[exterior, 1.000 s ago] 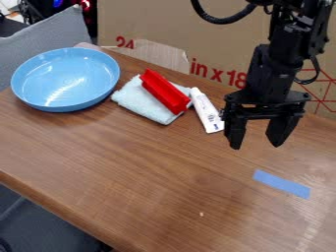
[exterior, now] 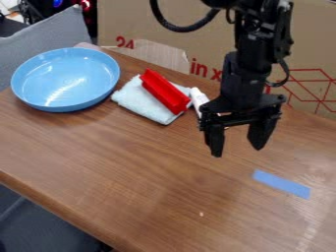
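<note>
My black gripper (exterior: 239, 132) hangs open over the right half of the wooden table, fingers pointing down with nothing visible between them. Left of it, a red object (exterior: 164, 91) rests on a folded white cloth (exterior: 140, 103). A white item (exterior: 198, 97) behind the gripper is partly hidden by it. A light blue strip (exterior: 281, 183) lies flat on the table, below and right of the gripper. A blue round dish (exterior: 63, 77) is at the upper left.
A cardboard backdrop (exterior: 157, 25) stands along the back. A grey object (exterior: 27, 41) is at the upper left corner. The front middle of the table (exterior: 144, 187) is clear.
My gripper has moved left, in front of the white item, which it now partly covers. The objects on the table look unmoved.
</note>
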